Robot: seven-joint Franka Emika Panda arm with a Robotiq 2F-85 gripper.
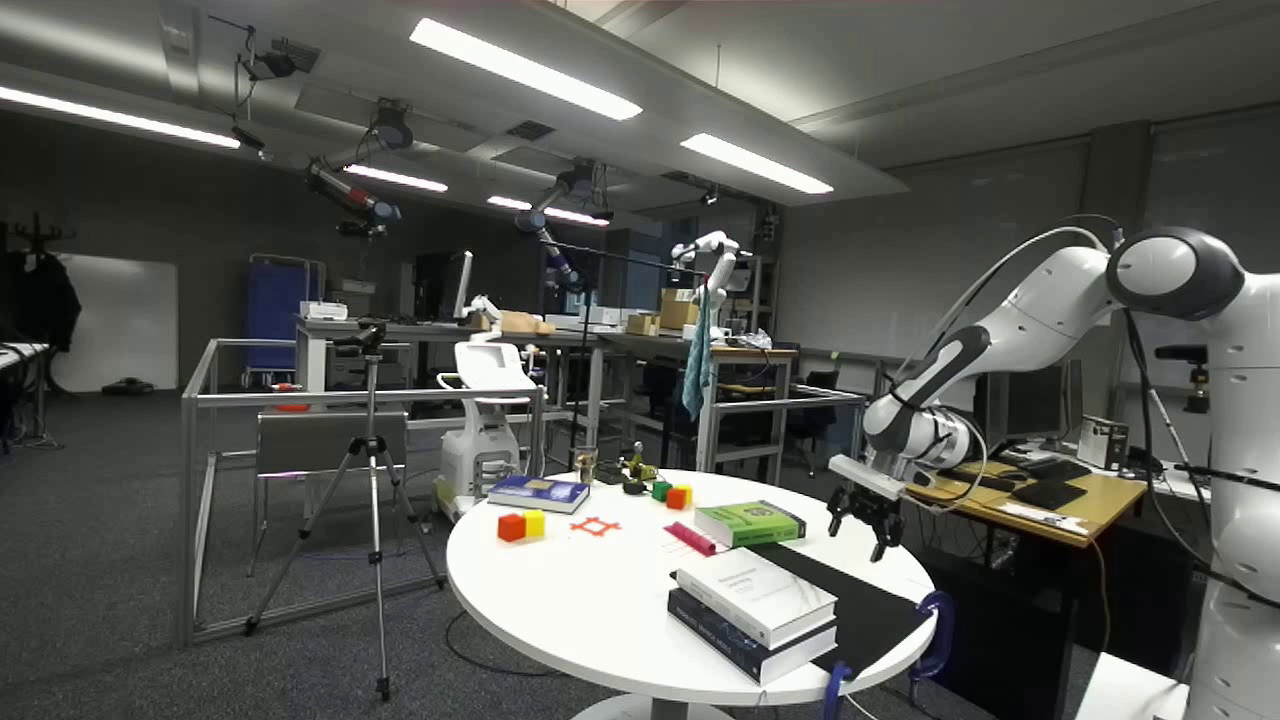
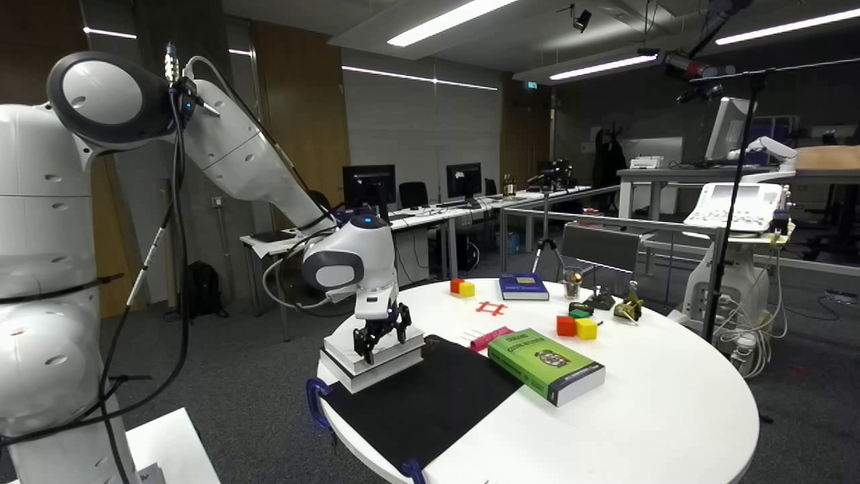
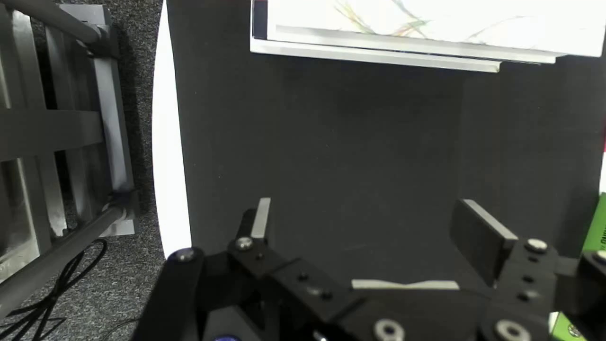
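My gripper is open, its two fingers wide apart with only the black mat (image 3: 341, 142) visible below and between them. In exterior view 1 the gripper (image 1: 859, 542) hangs over the robot's side of the round table, clear of every book. A white book (image 1: 753, 590) lies on a dark-covered book (image 1: 750, 642); this stack is ahead of the fingers, at the top of the wrist view. The thick green book (image 2: 546, 363) lies flat at the mat's other side, a corner of it showing at the wrist view's right edge.
Blue clamps (image 1: 939, 634) hold the mat at the table edge. A pink roll (image 2: 490, 338), a blue book (image 2: 523, 286), an orange frame (image 2: 491, 308), coloured cubes (image 2: 576, 326) and a glass (image 2: 572, 281) occupy the far half. White tabletop (image 2: 645, 411) is bare beyond the green book.
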